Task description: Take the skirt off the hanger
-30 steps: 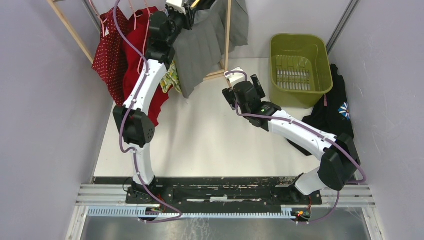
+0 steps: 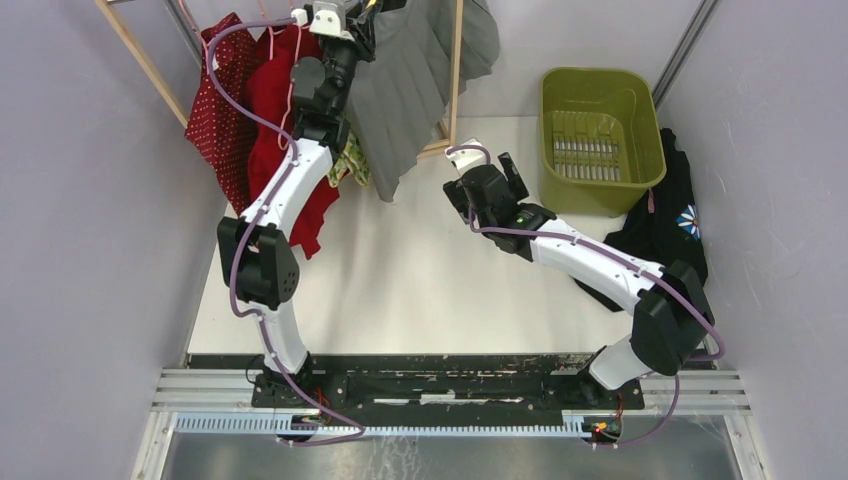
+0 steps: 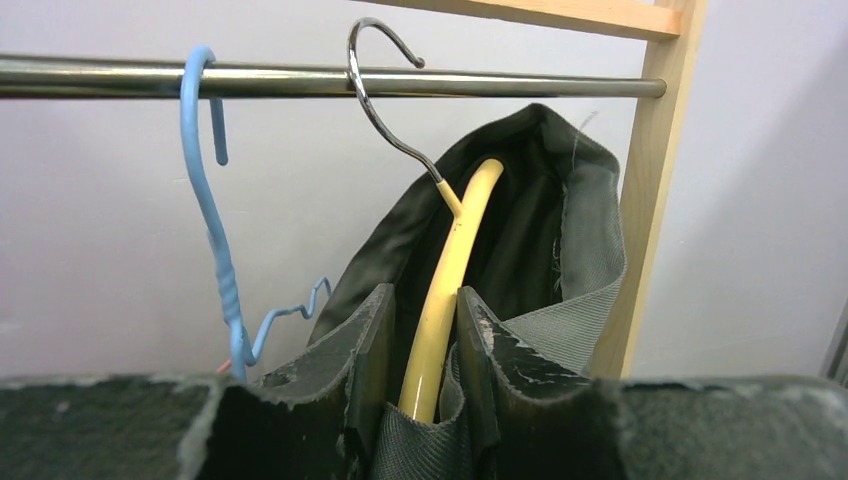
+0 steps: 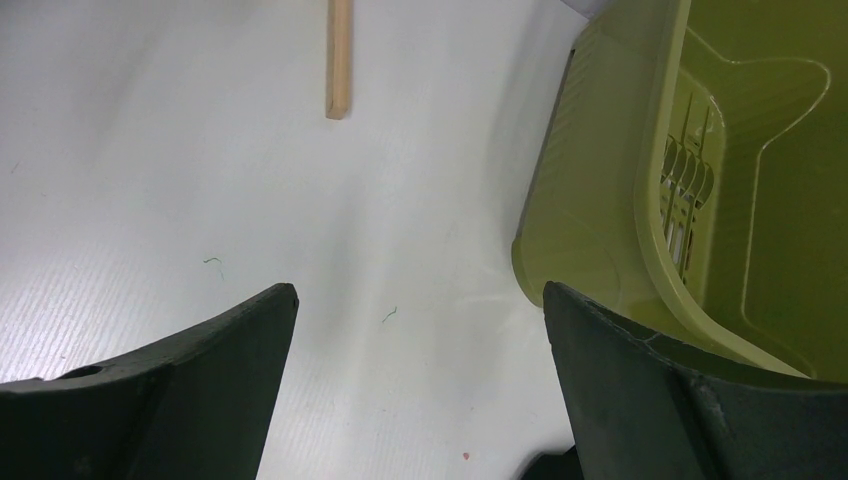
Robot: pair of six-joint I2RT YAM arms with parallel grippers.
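A grey skirt point(image 2: 405, 110) hangs at the rack at the back; in the left wrist view its dark waistband point(image 3: 585, 320) surrounds a yellow hanger point(image 3: 450, 260), whose metal hook is lifted off the rail point(image 3: 520, 84). My left gripper is at the waistband and hanger, fingers part open with the hanger and fabric between them; whether it grips them I cannot tell. My right gripper hangs open over the white table, nothing between its fingers, left of the green basket.
Red garments point(image 2: 270, 100) and a blue hanger point(image 3: 195, 150) share the rack. The green basket point(image 2: 650, 160) stands at the back right, with black cloth point(image 2: 670, 240) beside it. The middle of the table is clear.
My left arm has shifted slightly toward the front left at the top of the rack, and the grey skirt has moved a little. The right arm has barely moved.
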